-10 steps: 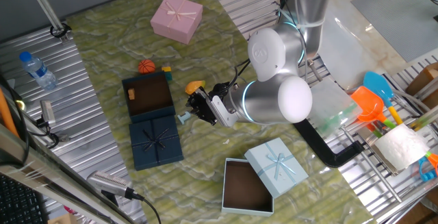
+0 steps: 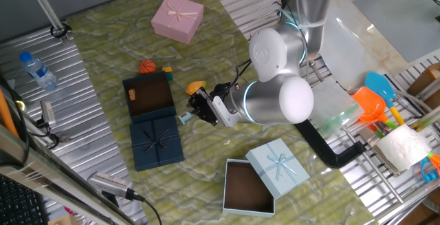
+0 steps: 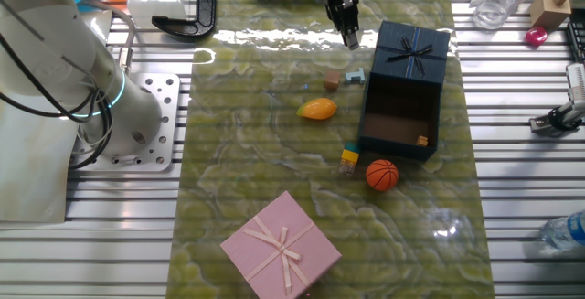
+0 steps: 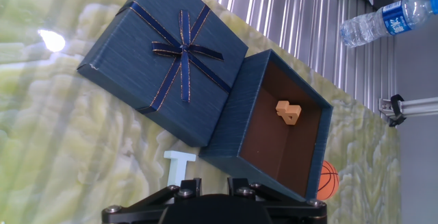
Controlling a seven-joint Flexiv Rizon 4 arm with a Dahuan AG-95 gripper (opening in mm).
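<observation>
My gripper is at the bottom of the wrist view, its fingertips a little apart with nothing visible between them. In exterior view 2 it hangs [image 3: 351, 41] near the dark blue box. That box [image 4: 229, 128] stands uncovered, a small orange-brown figure [image 4: 288, 112] inside; its ribboned lid [image 4: 137, 59] lies against one side. A pale blue T-shaped piece [image 4: 176, 166] is on the table beside them, ahead of my fingers. Close by are a brown block [image 3: 332, 80], an orange-yellow fruit [image 3: 317, 109], a small coloured block figure [image 3: 349, 157] and a toy basketball [image 3: 382, 175].
A pink gift box [image 2: 178, 18] sits closed at the far end. An empty light blue box [image 2: 249, 190] has its lid [image 2: 278, 167] leaning on its edge. Green marbled cloth is scattered with small objects between the boxes. A water bottle [image 2: 38, 71] lies off the cloth.
</observation>
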